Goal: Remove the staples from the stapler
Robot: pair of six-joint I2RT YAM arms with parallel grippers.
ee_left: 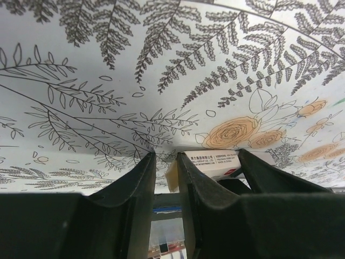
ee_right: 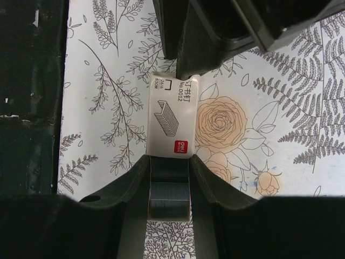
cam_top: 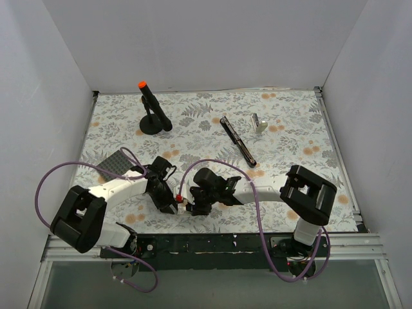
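A white staple box [ee_right: 171, 116] labelled No.0012 lies low over the table near the front centre in the top view, with my right gripper shut on its dark end. My left gripper is at the box's other end, seen at the left edge of the box [ee_left: 210, 162] in the left wrist view, its fingers part open, one beside a tan end of the box. In the right wrist view the left fingertips touch or nearly touch the box's top edge. A grey stack of staples can be made out at the box's dark end, between my right gripper's fingers.
An open stapler [cam_top: 238, 140] lies behind the grippers, a small white object [cam_top: 259, 123] to its right. A black stand [cam_top: 152, 124] with an orange-tipped tube is at back left, a dark grid pad [cam_top: 114, 164] at left. The right of the table is clear.
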